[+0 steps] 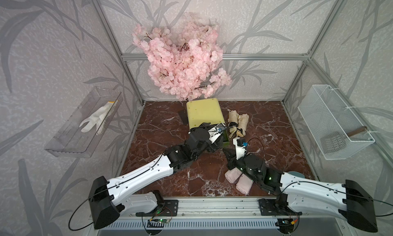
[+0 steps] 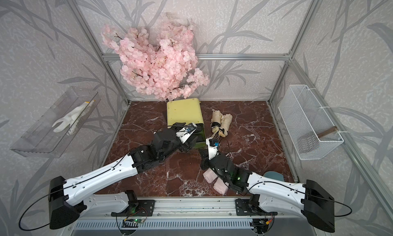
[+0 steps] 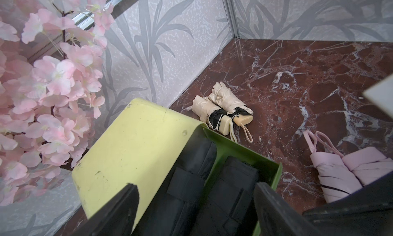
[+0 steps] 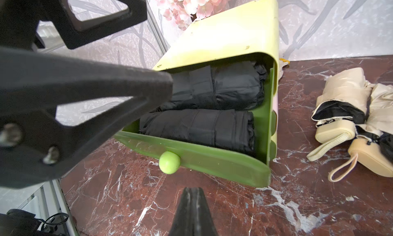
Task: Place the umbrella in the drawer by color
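Note:
The yellow-topped cabinet (image 4: 233,27) has its green drawer (image 4: 204,164) pulled out. Two rolled black umbrellas lie side by side inside, a rear umbrella (image 4: 235,86) and a front umbrella (image 4: 200,125). Over the drawer, my left gripper is open, its fingers spread above the black umbrellas and gripping nothing. My right gripper is shut, nothing between its fingertips, just in front of the drawer's green knob (image 4: 169,162). Two beige umbrellas (image 3: 223,105) rest right of the cabinet. Two pink umbrellas (image 3: 352,166) lie nearer the front, partly behind my right arm in the top views.
Pink blossoms (image 1: 184,60) hang over the cabinet's back. A clear bin (image 1: 84,125) with a white glove is on the left wall, a white mesh basket (image 1: 335,121) on the right. Marble tabletop (image 1: 155,125) is free to the cabinet's left; both arms crowd the drawer front.

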